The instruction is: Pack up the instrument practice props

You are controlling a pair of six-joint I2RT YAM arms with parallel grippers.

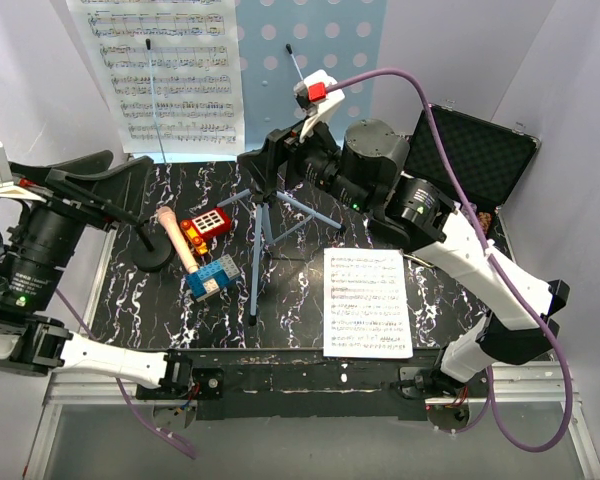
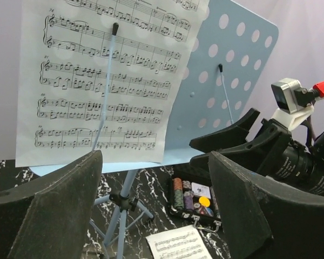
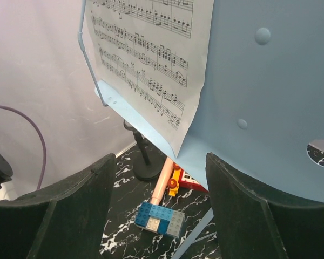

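A blue perforated music stand [image 1: 310,75] holds a score sheet [image 1: 155,90] under a wire clip, on a tripod [image 1: 257,250]. In the left wrist view my left gripper faces the sheet, its fingers apart with nothing between. My right gripper is open at the stand's front, by the tray's lower edge. Music pages [image 1: 366,300] lie on the table at right. A pink microphone [image 1: 177,240], a red toy [image 1: 210,223] and blue bricks [image 1: 215,278] lie left of the tripod.
An open black case [image 1: 470,160] with colourful items stands at the back right. A black round-based stand [image 1: 152,256] is at the left. Walls enclose both sides; some bare table shows at front left.
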